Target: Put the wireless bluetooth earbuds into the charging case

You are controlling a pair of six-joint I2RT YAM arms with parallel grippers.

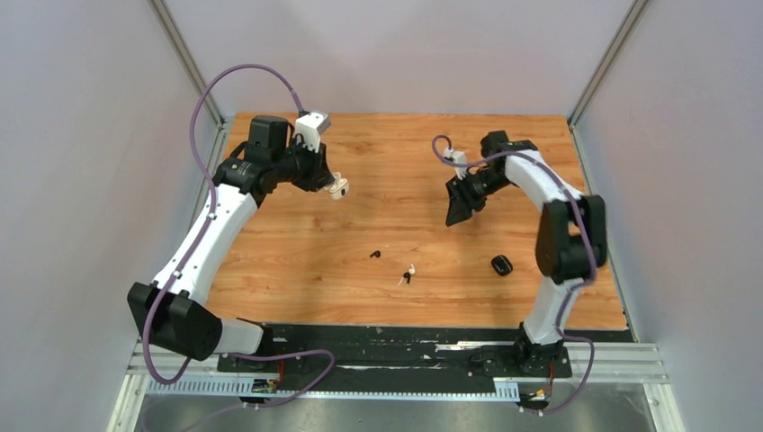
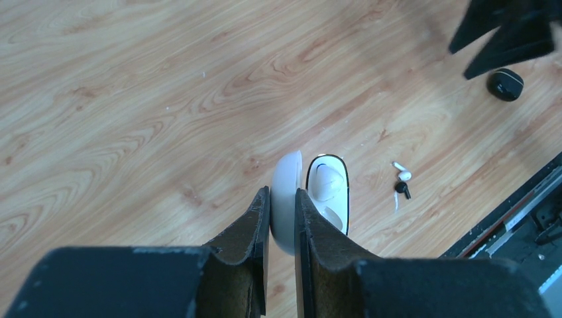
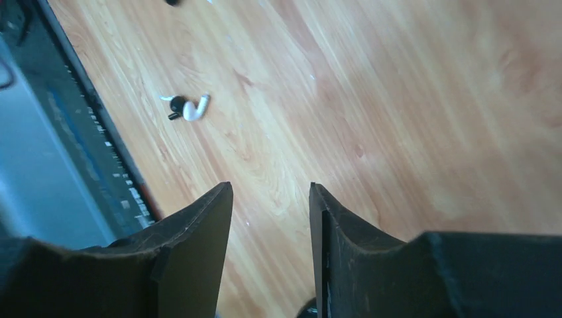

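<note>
My left gripper is shut on a white open charging case (image 2: 287, 179), its tray facing up with a white piece in one recess, held above the wood. On the table lie a white earbud (image 2: 403, 173) touching or beside a black earbud (image 2: 400, 187), and another small black earbud (image 1: 376, 254) farther left in the top view. A closed black case (image 1: 502, 265) sits at the right. My right gripper stands part open over the table's right side with nothing between its fingers, above and behind the black case.
The wooden table (image 1: 306, 252) is mostly clear. Its near edge meets a dark metal rail (image 1: 387, 342). Walls stand at both sides and at the back.
</note>
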